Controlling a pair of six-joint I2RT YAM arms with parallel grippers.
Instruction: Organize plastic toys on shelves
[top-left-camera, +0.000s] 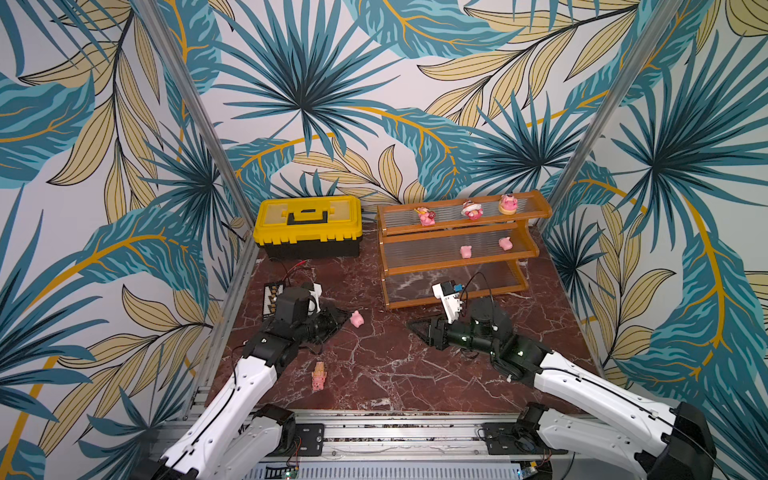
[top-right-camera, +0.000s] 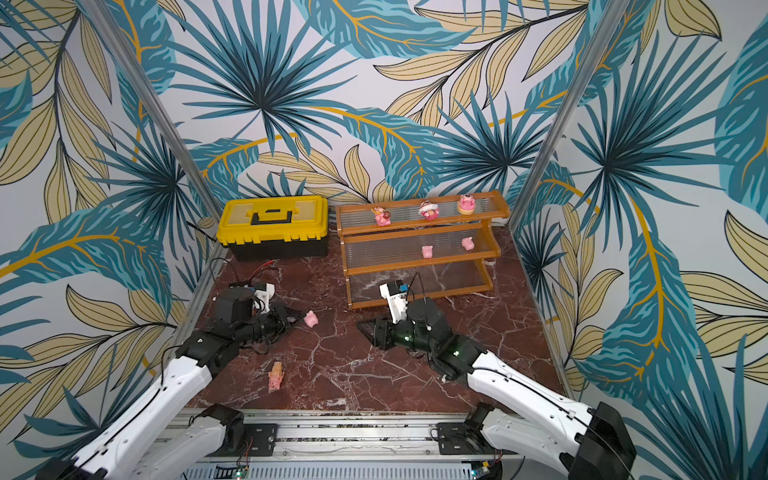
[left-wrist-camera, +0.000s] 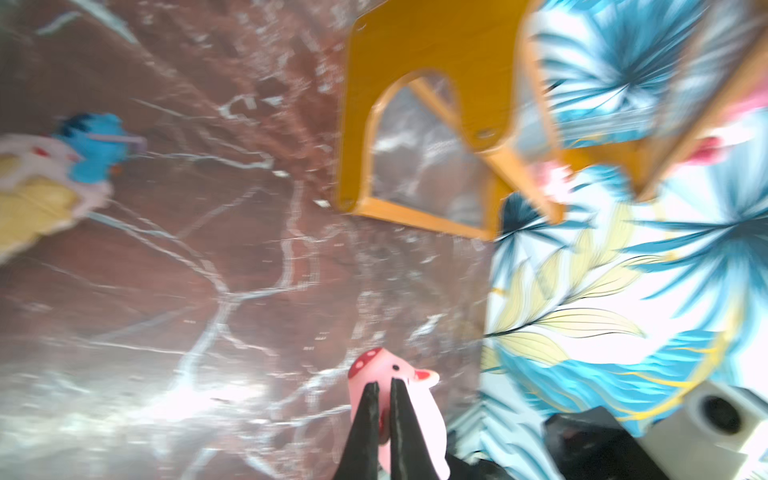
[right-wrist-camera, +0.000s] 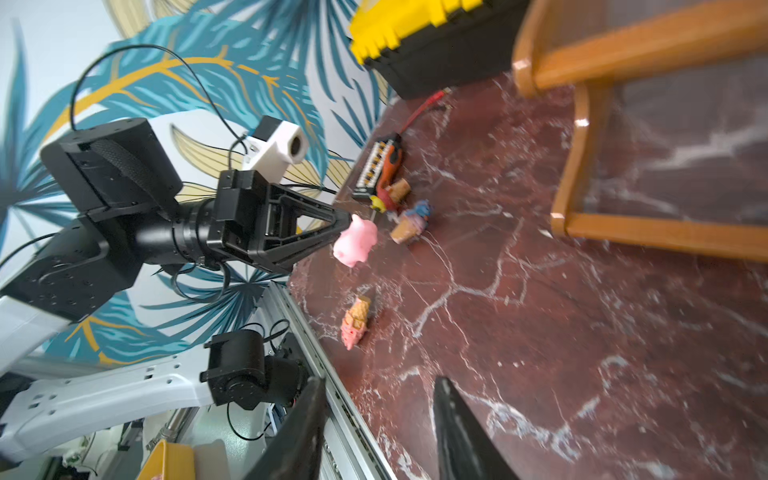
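Note:
A small pink pig toy (right-wrist-camera: 355, 241) is at the fingertips of my left gripper (top-left-camera: 347, 317), which is shut on it; in the right wrist view it hangs above the tabletop. The left wrist view shows the pig (left-wrist-camera: 428, 416) partly behind the dark fingers. Open and empty, my right gripper stands over the table in front of the wooden shelf (top-left-camera: 456, 301). Three pink toys, one of them round-based (top-left-camera: 508, 205), sit on its top tier. Two small pink toys (top-left-camera: 465, 252) are on the middle tier. The bottom tier looks empty.
A pink-and-tan toy (top-left-camera: 318, 376) lies on the front left of the table. A blue-topped toy (right-wrist-camera: 410, 224) lies near an orange-handled tool (right-wrist-camera: 389, 165) at the left. The yellow-lidded toolbox (top-left-camera: 308, 228) stands behind. Open tabletop lies between the arms.

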